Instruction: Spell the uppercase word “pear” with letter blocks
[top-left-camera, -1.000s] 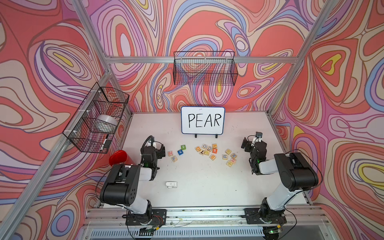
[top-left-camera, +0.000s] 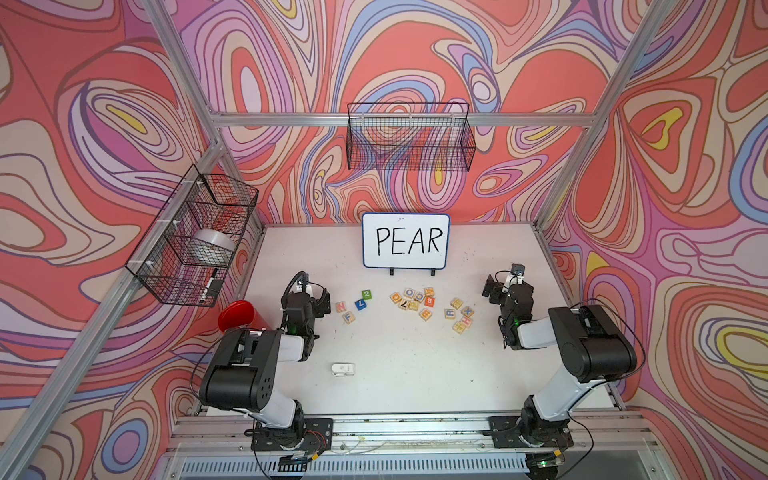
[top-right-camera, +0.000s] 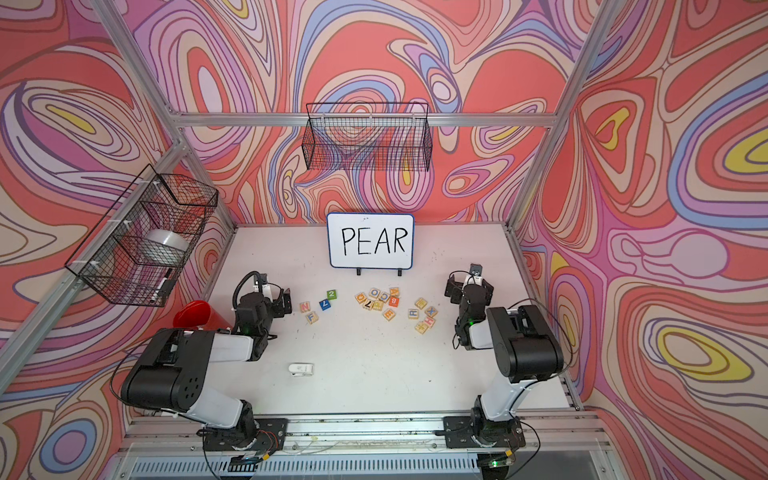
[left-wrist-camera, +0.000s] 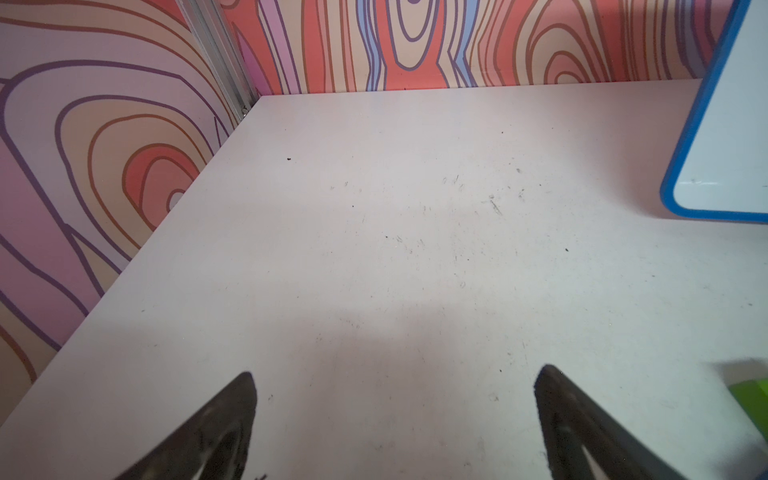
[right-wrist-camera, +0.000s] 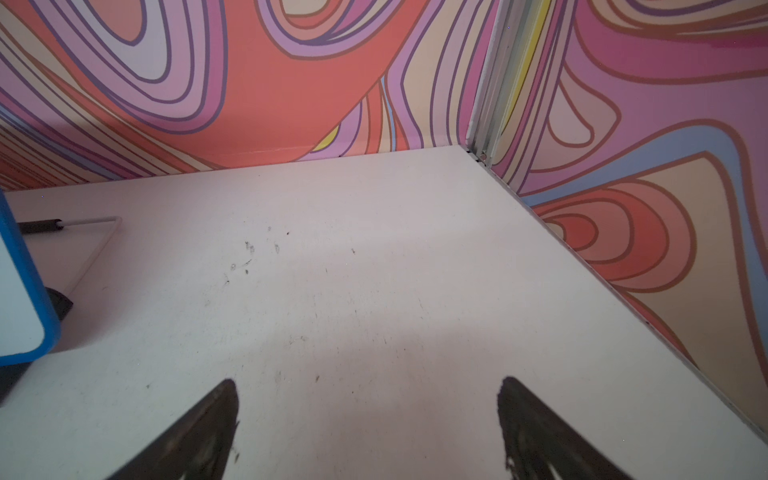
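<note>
Letter blocks lie scattered over the middle of the table. On the left are a green block with a 2 (top-left-camera: 366, 294), a blue block with a 7 (top-left-camera: 361, 305) and two pale wooden ones. A middle cluster includes a red block (top-left-camera: 429, 302) and a wooden A block (top-left-camera: 429, 292). To its right lie several wooden blocks, among them an H block (top-left-camera: 449, 313). Many letters are too small to read surely. My left gripper stands open left of the blocks, its fingers wide apart over bare table. Right of them, my right gripper is likewise open and empty.
A whiteboard (top-left-camera: 406, 241) reading PEAR stands behind the blocks. A small white device (top-left-camera: 343, 369) lies at the front left, and a red bin (top-left-camera: 237, 317) is at the left edge. The front middle of the table is clear.
</note>
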